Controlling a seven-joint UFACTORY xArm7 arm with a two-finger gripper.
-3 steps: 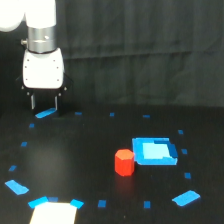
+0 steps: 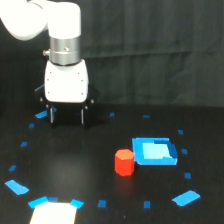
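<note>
A red block [image 2: 124, 163], roughly hexagonal in outline, rests on the dark table right of centre. Just behind it and to its right sits a blue-edged square [image 2: 137, 153] with a pale blue and white inside; whether this is a tray or a flat marking is hard to tell. My gripper [image 2: 68, 114] hangs at the upper left, well away from both. Its dark fingers stand apart, with nothing seen between them.
Blue tape pieces [image 2: 16, 187] mark the dark table, along with several small blue squares. A cream-coloured object [image 2: 52, 213] is cut off by the bottom edge. Free room lies between the gripper and the red block.
My gripper has moved to the right and somewhat lower in the view. The red block and the blue-edged square have stayed put.
</note>
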